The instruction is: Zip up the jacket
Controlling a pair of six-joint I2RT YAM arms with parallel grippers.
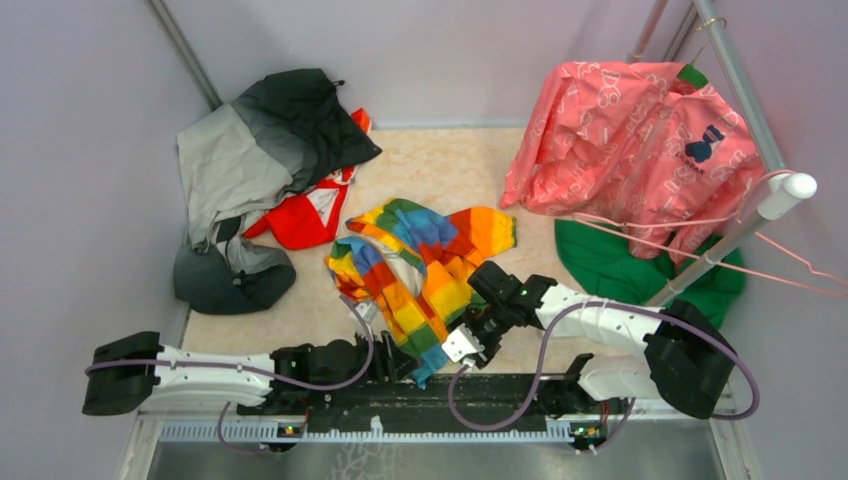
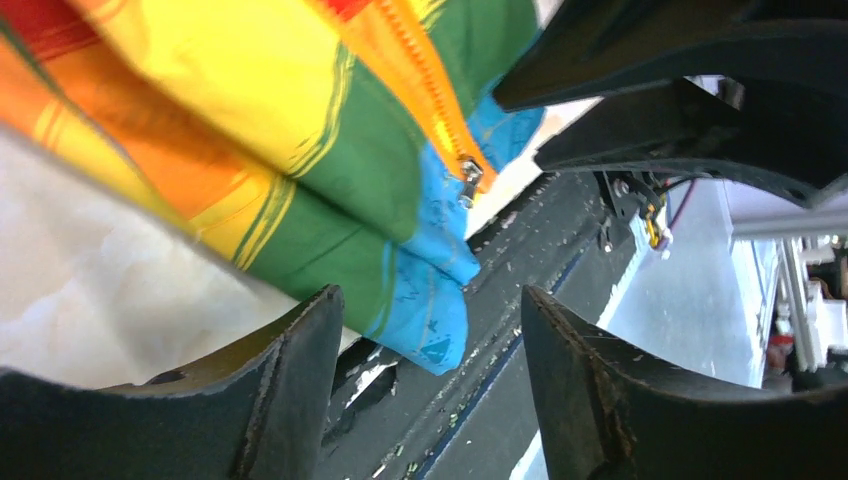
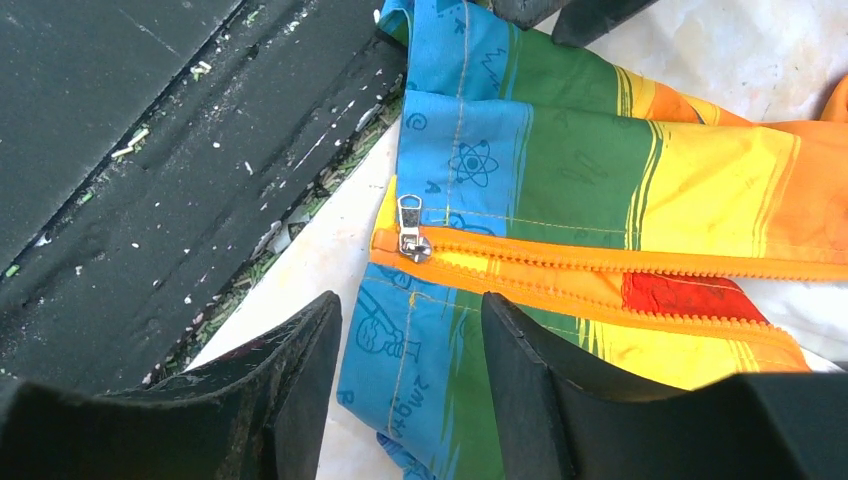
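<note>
A rainbow-striped jacket [image 1: 430, 260] lies crumpled in the table's middle, its lower end at the front edge. Its orange zipper [image 3: 600, 258] has the silver slider [image 3: 415, 243] at the bottom end, pull tab upward; above that the two rows part. The slider also shows in the left wrist view. My left gripper [image 1: 392, 362] stands open at the hem, nothing between its fingers. My right gripper [image 1: 470, 345] is open over the lower end, the zipper slider just beyond its fingertips in the right wrist view, nothing held.
Grey jackets [image 1: 250, 160] over red cloth lie at left. A pink jacket [image 1: 630, 140] hangs at right on a rail above green cloth [image 1: 590, 260]. A dark edge strip [image 3: 150, 150] runs along the front beside the hem.
</note>
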